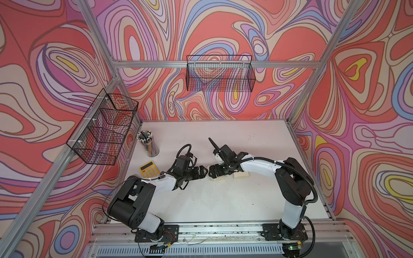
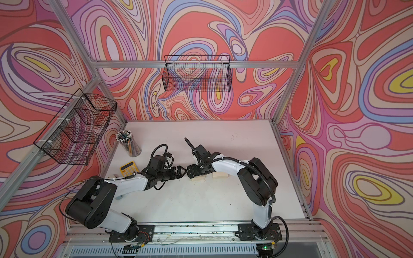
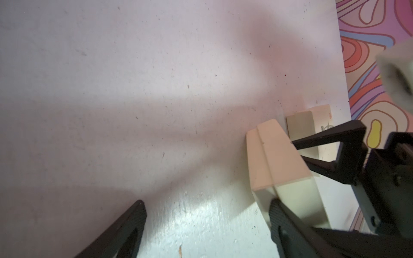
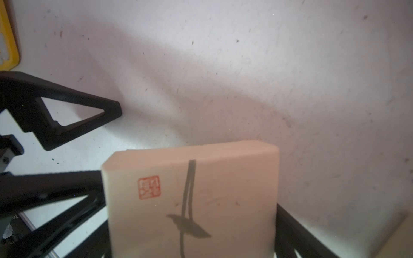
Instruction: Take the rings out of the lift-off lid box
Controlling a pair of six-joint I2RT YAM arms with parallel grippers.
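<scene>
A pale cream box [image 4: 193, 202] with a red stamp and a painted grey stem fills the lower middle of the right wrist view. My right gripper [image 1: 213, 172] is open, its fingers [image 4: 296, 234] on either side of that box. A seam runs along the box [image 3: 284, 159] in the left wrist view. My left gripper is open, nothing between its fingers; the right-hand fingertip appears close to the box, but contact cannot be told. In the top left view both grippers face each other nearly tip to tip. No rings are visible; the box's inside is hidden.
Another pale box [image 1: 241, 174] lies just right of the right gripper. A yellow calculator [image 1: 149, 169] and a clear cup of pens [image 1: 149, 146] stand at the left. The table's front and back are clear.
</scene>
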